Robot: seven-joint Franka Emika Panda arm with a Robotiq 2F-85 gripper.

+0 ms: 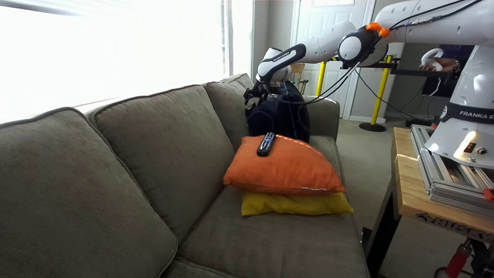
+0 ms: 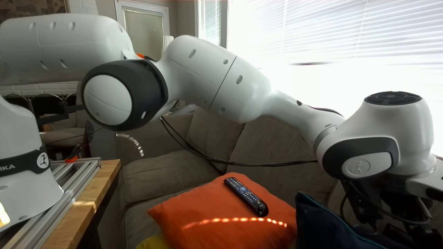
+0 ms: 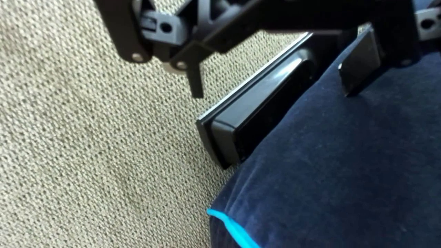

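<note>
My gripper is open in the wrist view, with one finger over the woven sofa fabric and the other finger over the dark blue pillow. A glossy black object, perhaps a remote, is wedged between that fabric and the pillow. It runs beneath the gap between the fingers, and its upper end is hidden by the gripper. Another black remote lies on the orange pillow, away from the gripper.
Beneath the orange pillow is a yellow pillow. The sofa's back cushions rise alongside, and the near seat is bare. A wooden bench carries the arm's base. Cables hang from the arm.
</note>
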